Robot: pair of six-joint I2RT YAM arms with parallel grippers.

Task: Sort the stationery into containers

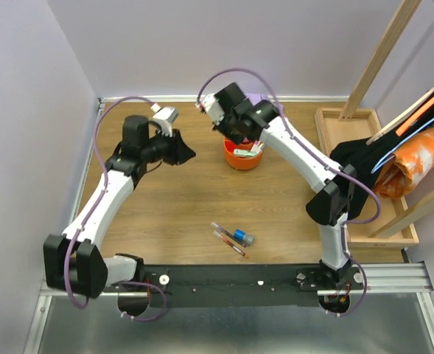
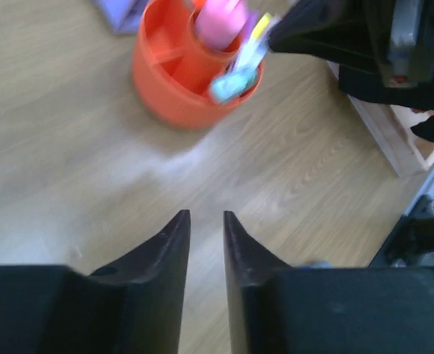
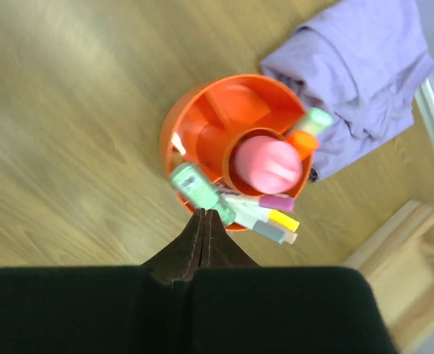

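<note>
The round orange container stands at the back middle of the table, partly under my right arm. In the right wrist view it holds a pink item in its centre cup, a green-labelled bottle and several markers along its side. My right gripper is shut near the container's rim, with nothing showing between its fingers. Left of the container, my left gripper is part open and empty above bare table. Near the front lie a blue-capped item and two pens, one of them a red pen.
A purple cloth lies crumpled behind the container. At the right stands a wooden frame with a black cloth and an orange bag. The table's middle and left are clear.
</note>
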